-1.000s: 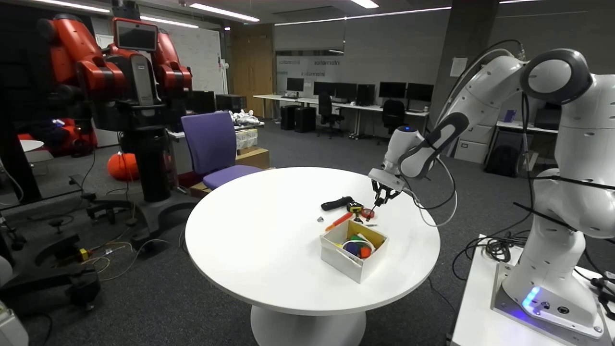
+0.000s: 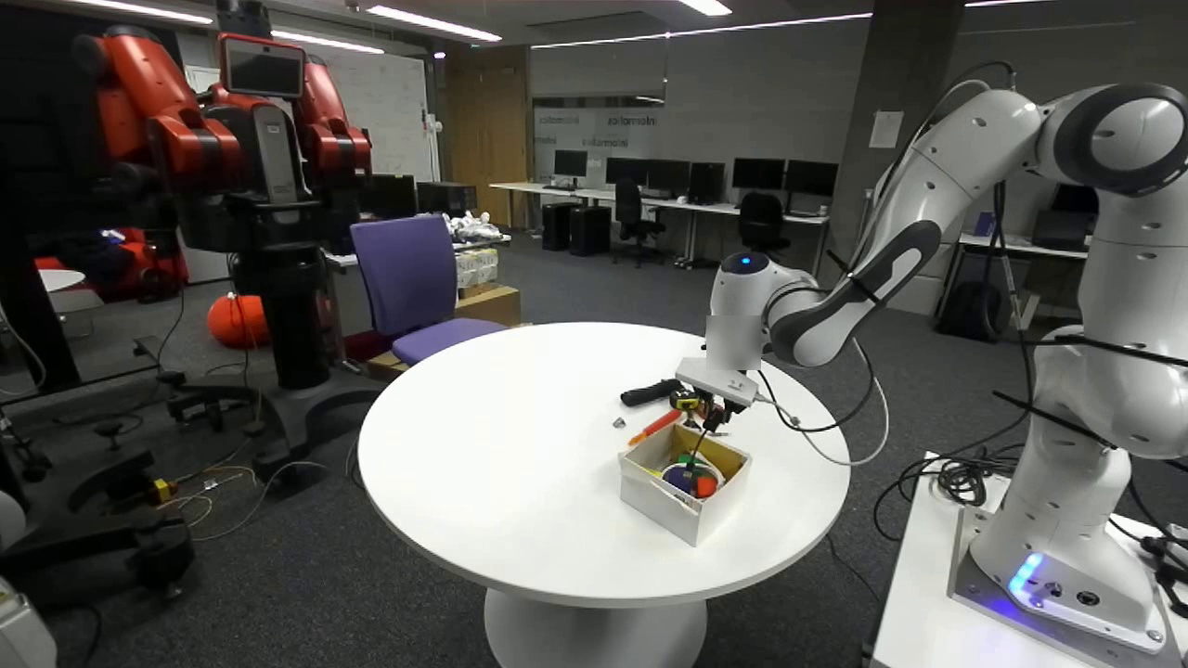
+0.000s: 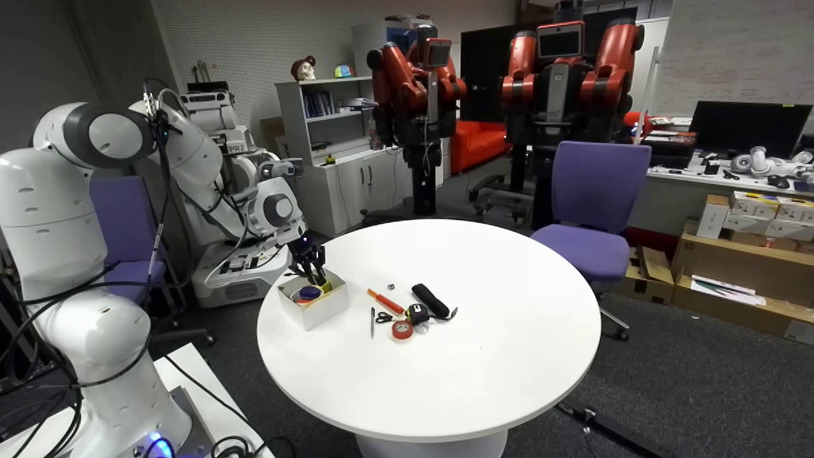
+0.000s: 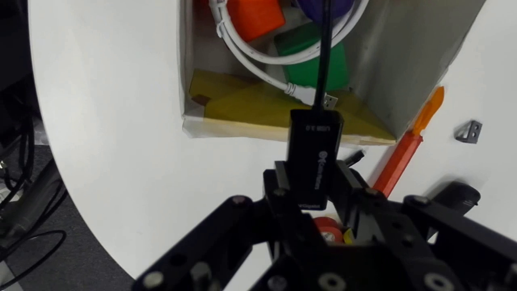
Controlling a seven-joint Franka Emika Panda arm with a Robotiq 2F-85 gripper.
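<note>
A small black USB 3.0 adapter (image 4: 315, 150) with a black cable is pinched between my gripper's two fingers. My gripper is shut on its sides. The cable (image 4: 324, 63) runs away from the adapter, over the open white box (image 2: 668, 502). Inside the box lie a white USB cable (image 4: 271, 59), a green block (image 4: 310, 58), an orange-red block (image 4: 254, 18) and a purple item (image 4: 315, 9). In exterior view 1 the gripper stands above the box's far rim; in exterior view 2 the fingers partly cover the box's back side.
Beside the box on the round table (image 3: 488, 366) are an orange-red cutter (image 3: 386, 302), a tape measure (image 3: 416, 313), red tape (image 3: 402, 329), scissors (image 3: 383, 317), a pen (image 3: 372, 322), a black case (image 3: 430, 300) and a tiny grey part (image 4: 468, 131). Much of the table is bare.
My gripper has moved towards the box, from beyond the loose tools to above the box's far rim. The hanging cable now reaches over the box opening.
</note>
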